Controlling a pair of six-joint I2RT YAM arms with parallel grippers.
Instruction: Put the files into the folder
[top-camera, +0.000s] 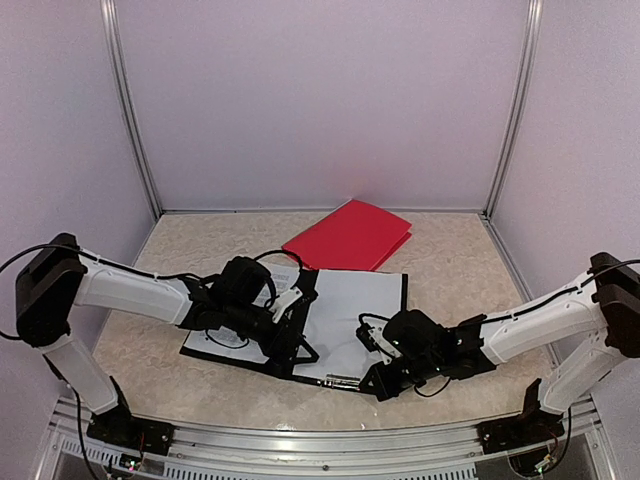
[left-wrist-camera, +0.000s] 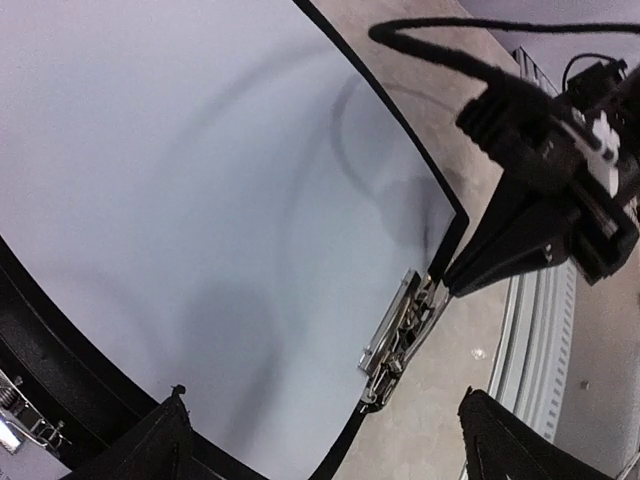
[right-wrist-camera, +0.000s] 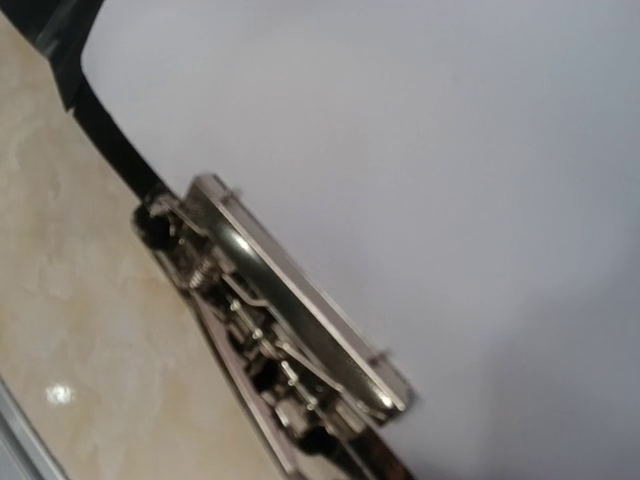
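Note:
An open black folder (top-camera: 405, 290) lies on the table, a printed page (top-camera: 210, 342) on its left half, white paper (top-camera: 350, 310) on its right. A metal clip sits on the near edge; it fills much of the right wrist view. My left gripper (top-camera: 300, 350) hangs over the spine, fingers apart with nothing visible between them, facing the clip in its wrist view. My right gripper (top-camera: 370, 385) is low at the clip's end, shut, its fingertips touching the folder's edge (left-wrist-camera: 445, 250).
A red folder (top-camera: 350, 235) lies behind the black one. The table (top-camera: 460, 250) is clear at the back right. A metal rail (top-camera: 310, 430) runs along the front edge, with walls on the back and sides.

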